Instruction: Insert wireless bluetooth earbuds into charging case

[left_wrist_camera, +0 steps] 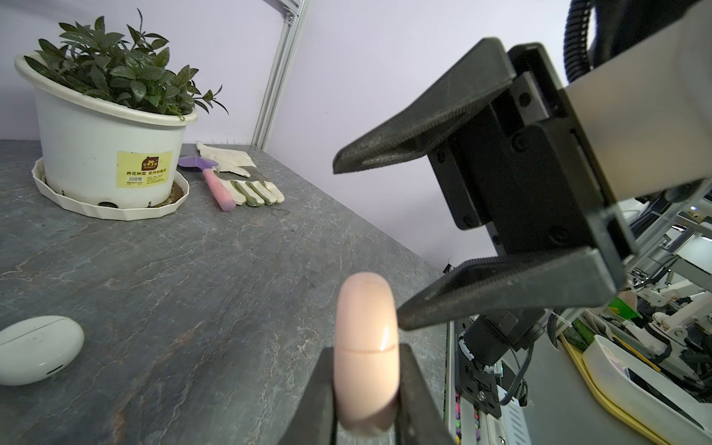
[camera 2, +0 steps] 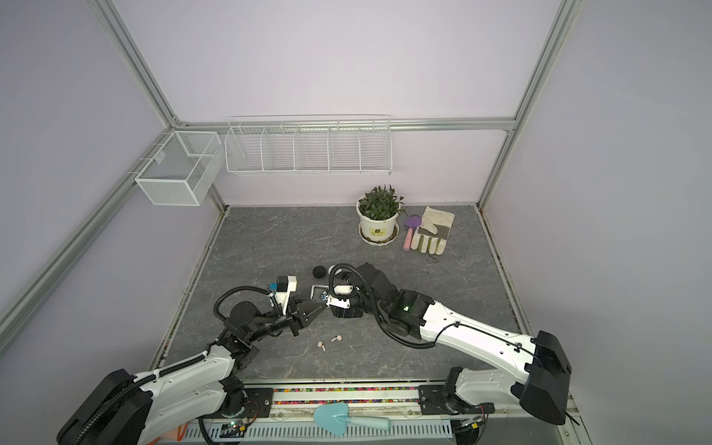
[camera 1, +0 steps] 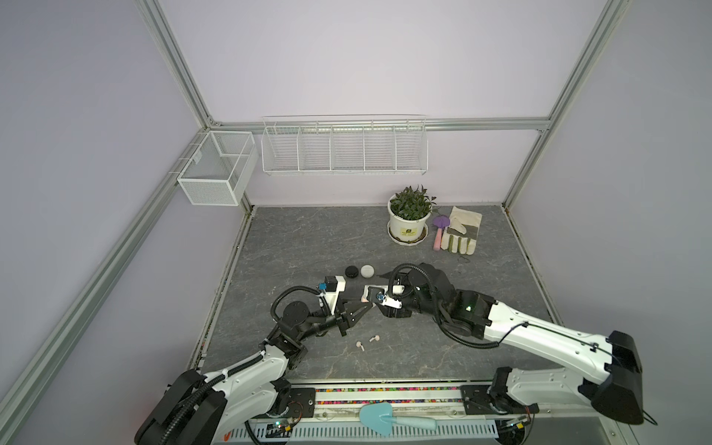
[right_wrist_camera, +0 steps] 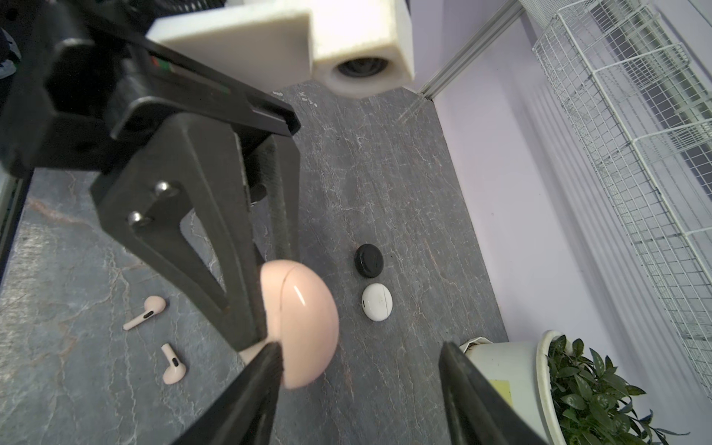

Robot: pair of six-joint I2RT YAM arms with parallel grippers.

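Observation:
A pale pink charging case (left_wrist_camera: 367, 319) stands upright between the fingers of my left gripper, which is shut on it above the table. Its lid looks closed, with the seam showing. My right gripper is part open and faces the case from the right. Between its fingers there is nothing; in the right wrist view the case lies at the left one's tip, gripped by it. A pink-white earbud (right_wrist_camera: 154, 305) and a second earbud (right_wrist_camera: 174, 368) lie loose on the table below the grippers.
A black case (right_wrist_camera: 368, 260) and a white case (right_wrist_camera: 376, 302) rest on the table behind the grippers. Farther back are a potted plant (camera 1: 408, 226), a purple-and-pink trowel (camera 1: 439, 233) and gloves (camera 1: 463, 230). The table front is otherwise clear.

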